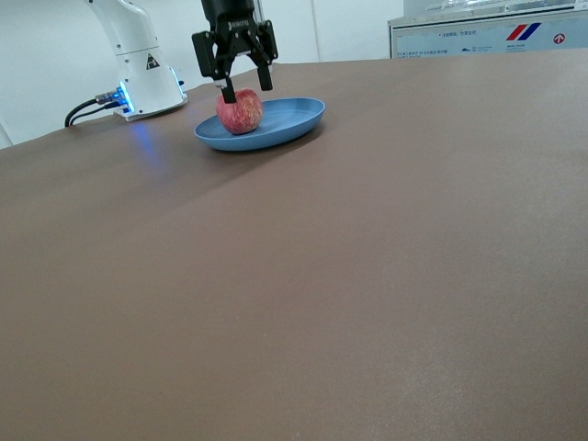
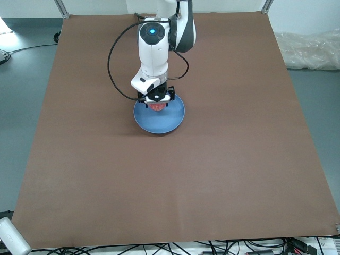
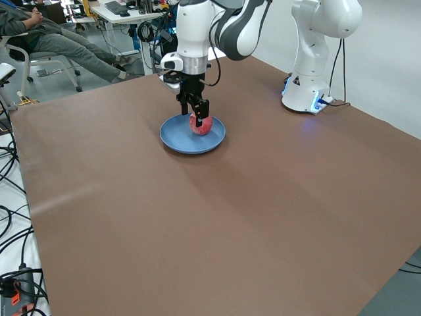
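A red apple (image 1: pixel 239 114) rests on a round blue plate (image 3: pixel 192 141) on the brown table. My gripper (image 1: pixel 246 90) hangs just over the apple, its fingers apart, one reaching down to the fruit's upper part, the other raised beside it. In the left view the gripper and arm hide most of the apple. In the right view the black fingers stand above and in front of it.
The brown tabletop (image 2: pixel 175 186) is otherwise clear. My white arm base with cables (image 3: pixel 306 92) stands at the far edge. Cables crowd beyond the table's near border in the left view.
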